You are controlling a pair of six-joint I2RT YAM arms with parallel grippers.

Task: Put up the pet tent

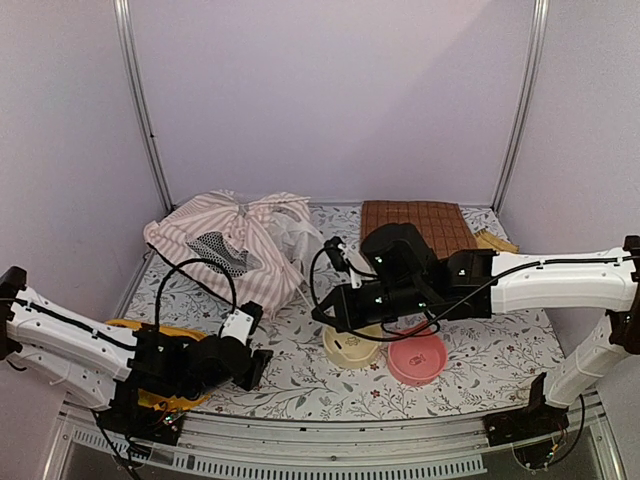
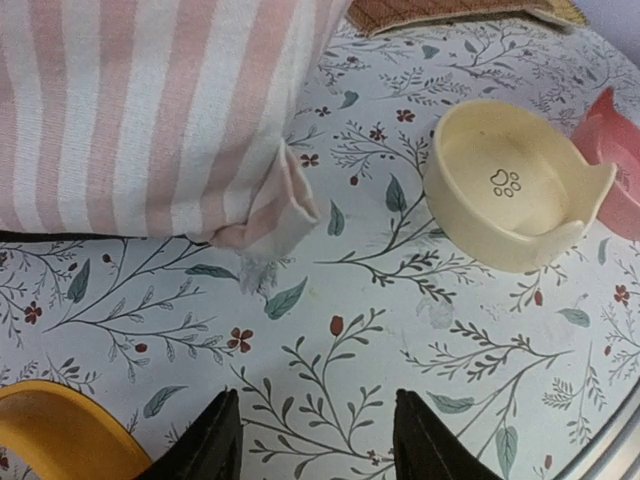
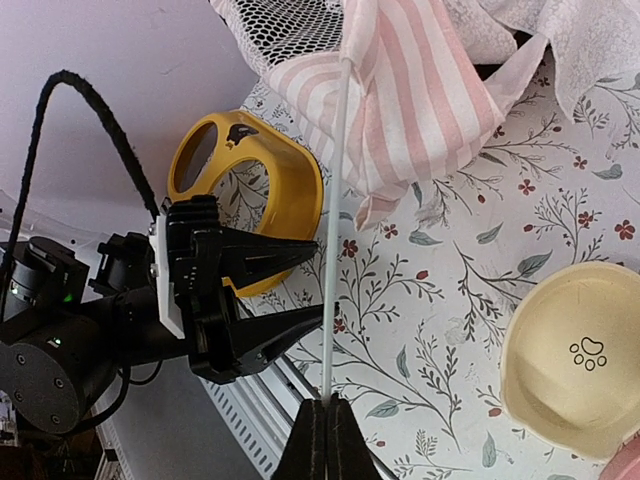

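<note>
The pink-striped tent fabric [image 1: 215, 235] with a mesh panel lies crumpled at the back left; one folded corner [image 2: 275, 205] faces my left gripper. My right gripper is shut on a thin pale pole [image 3: 335, 230], which runs up to the fabric in the right wrist view. My left gripper is low at the front left, below the fabric, open with nothing between its fingers.
A yellow plastic frame [image 2: 70, 430] lies at the front left. A cream bowl [image 2: 505, 180] and pink bowl [image 1: 416, 358] stand centre-right. A brown mat [image 1: 410, 215] lies at the back right.
</note>
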